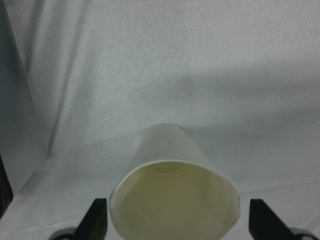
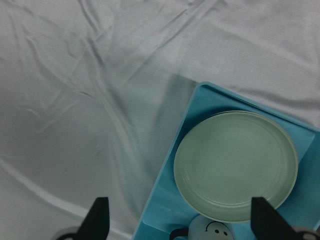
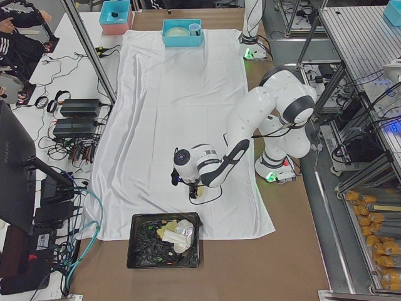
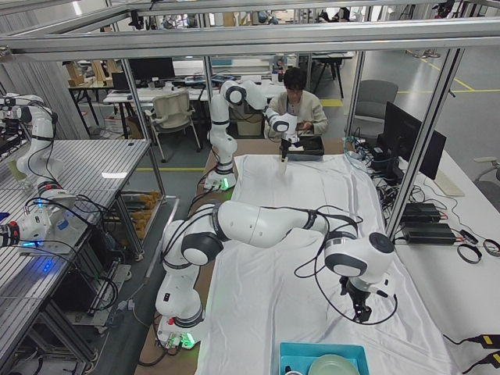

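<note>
A pale paper cup (image 1: pixel 165 145) stands upright on the white cloth, mouth toward the left wrist camera. My left gripper is open around the cup's mouth end; in the camera left view the gripper (image 3: pixel 193 190) largely hides the cup. My right gripper stands open above a blue bin (image 2: pixel 160 200) holding a green plate (image 2: pixel 235 165) and a mug with a smiley face (image 2: pixel 210 229). Nothing is held between its fingers.
A black tray (image 3: pixel 135 244) with crumpled items sits at the near end in the camera left view. The cloth (image 3: pixel 163 88) is clear between that tray and the blue bin except for the cup. Cables, monitor and metal frame posts line the sides.
</note>
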